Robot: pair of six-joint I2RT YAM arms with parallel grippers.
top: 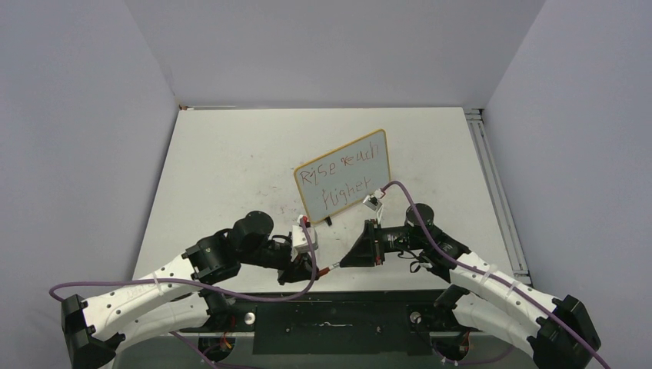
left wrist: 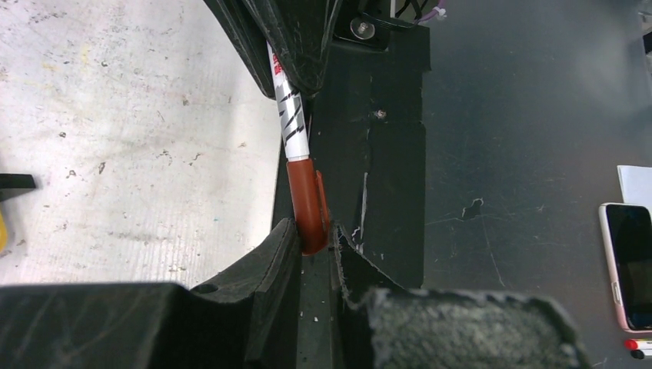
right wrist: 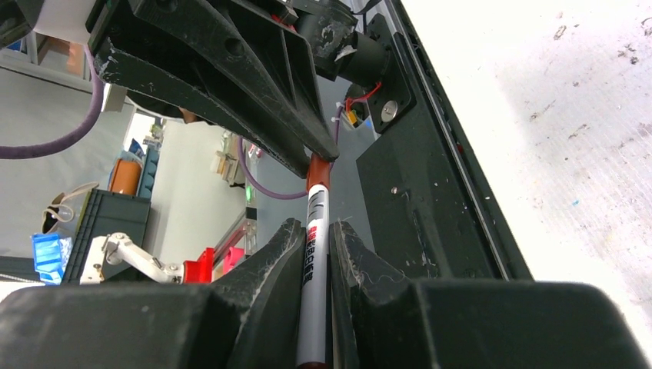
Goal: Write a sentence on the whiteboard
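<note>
The whiteboard [top: 323,201] has a yellow frame and lies tilted on the table, with "Rise reach higher" in red writing. In front of it, a marker with a white body [left wrist: 293,123] and a red-brown cap [left wrist: 306,196] spans the space between my two grippers. The left gripper [top: 320,273] is shut on the cap end. From the right, my right gripper [top: 343,264] is shut on the white body. In the right wrist view the marker [right wrist: 315,246] runs from the right fingers to the left ones, the cap sitting against the body.
Both grippers are above the table's [top: 223,169] front edge, near a dark panel [top: 338,330]. In the left wrist view, a phone [left wrist: 632,265] and pens [left wrist: 637,344] lie at the far right. The table is bare left of the whiteboard.
</note>
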